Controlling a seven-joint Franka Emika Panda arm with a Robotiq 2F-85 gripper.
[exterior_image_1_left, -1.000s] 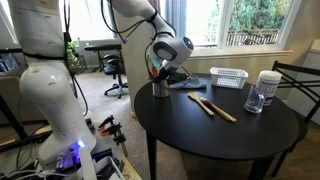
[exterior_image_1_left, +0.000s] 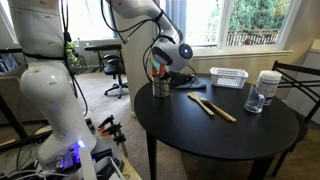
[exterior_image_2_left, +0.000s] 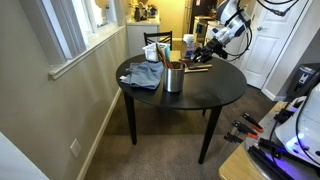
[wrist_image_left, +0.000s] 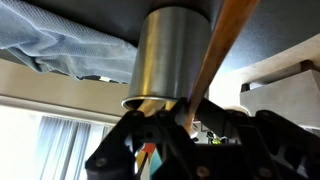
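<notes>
A metal canister (exterior_image_1_left: 160, 89) stands upright at the table's left end, with utensils in it; in the wrist view the canister (wrist_image_left: 170, 52) appears close up. My gripper (exterior_image_1_left: 172, 76) is beside and a little above its rim. A wooden utensil (wrist_image_left: 218, 48) runs between the fingers, and the gripper is shut on it. In the wrist view, this utensil passes across the canister's side; its lower end is cut off by the frame. More wood shows at the canister's mouth.
Two wooden utensils (exterior_image_1_left: 220, 112) lie on the dark round table (exterior_image_1_left: 215, 140). Behind the canister are a blue-grey towel (exterior_image_2_left: 143, 75) and a white basket (exterior_image_1_left: 229, 77). A clear jug (exterior_image_1_left: 255, 101) and a white-lidded container (exterior_image_1_left: 268, 84) stand at the right. The table's front is clear.
The arm's wrist has come slightly down and to the left in exterior view 1. The canister, basket and the two utensils on the table have not moved.
</notes>
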